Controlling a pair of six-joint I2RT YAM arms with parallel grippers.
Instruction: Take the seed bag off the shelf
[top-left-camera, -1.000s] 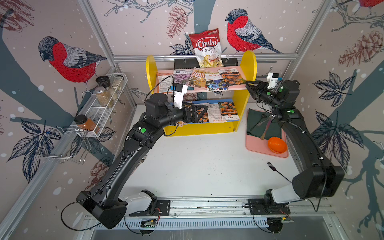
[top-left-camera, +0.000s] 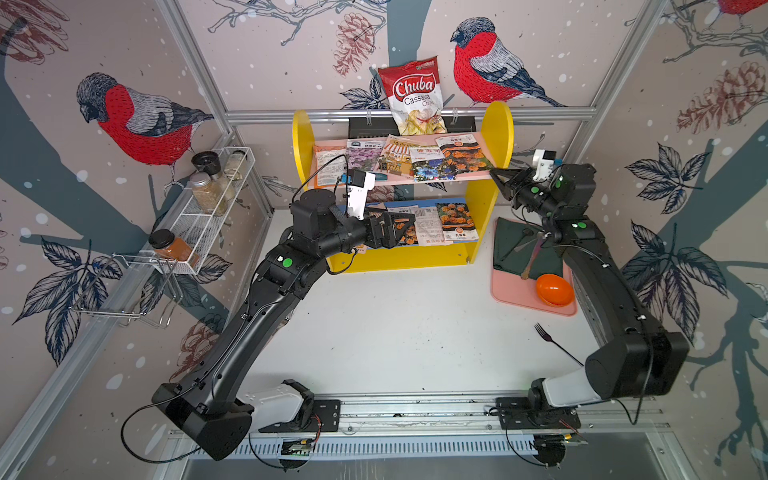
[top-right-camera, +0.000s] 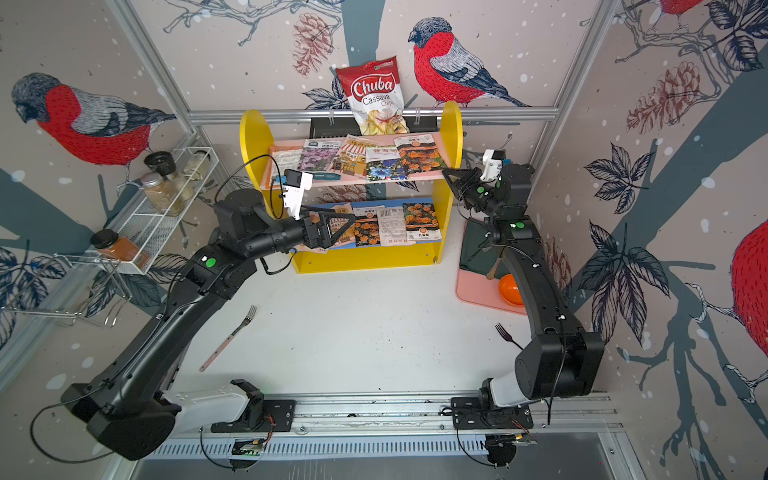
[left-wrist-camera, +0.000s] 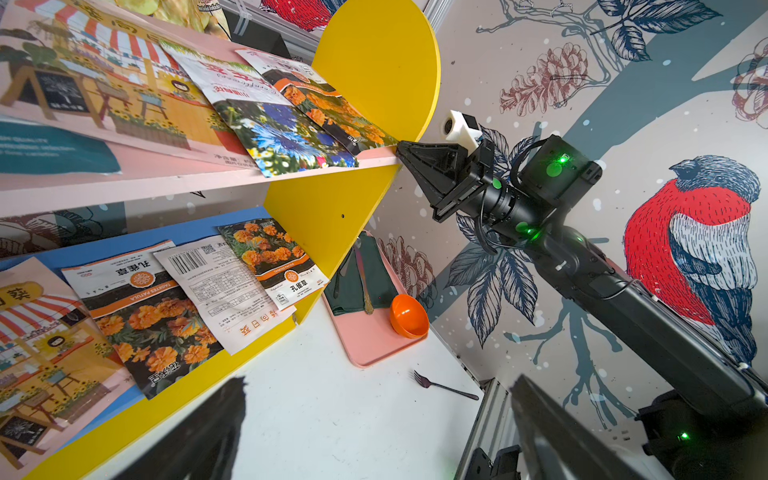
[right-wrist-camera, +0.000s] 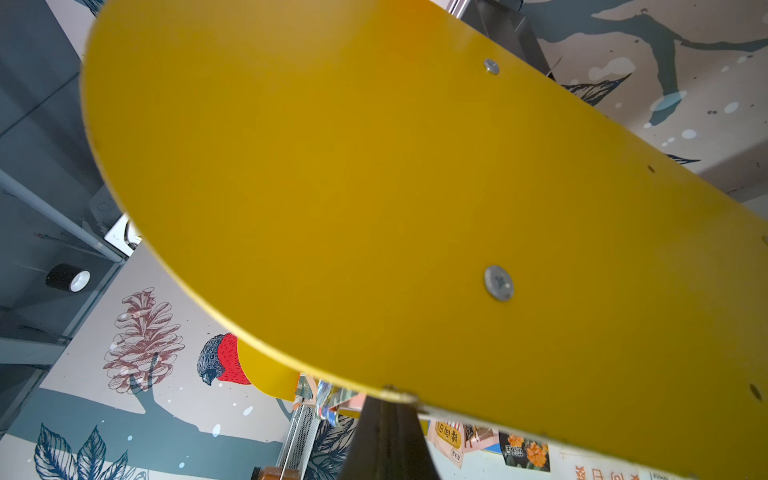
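Seed bags lie across the pink upper board (top-left-camera: 376, 178) of the yellow shelf (top-left-camera: 497, 128). Rightmost there is an orange-flower seed bag (top-left-camera: 460, 152), its front corner by the right end panel. My right gripper (top-left-camera: 493, 170) is shut, its tips close to that corner and the panel's front edge. In the right wrist view its fingers (right-wrist-camera: 387, 440) are pressed together, nothing visible between them; the yellow panel hides the bag. My left gripper stands open and empty before the shelf, its two blurred fingers wide apart.
More seed bags (left-wrist-camera: 228, 284) lie on the lower shelf. A pink tray (top-left-camera: 512, 292) with an orange bowl (top-left-camera: 554, 289) stands at right, near a fork (top-left-camera: 557, 344). A wire rack with jars (top-left-camera: 172, 246) hangs at left. The middle tabletop is clear.
The orange-flower bag's surface looked bent near my right gripper before and now lies flatter. That gripper has shifted only slightly; the left arm has barely moved.
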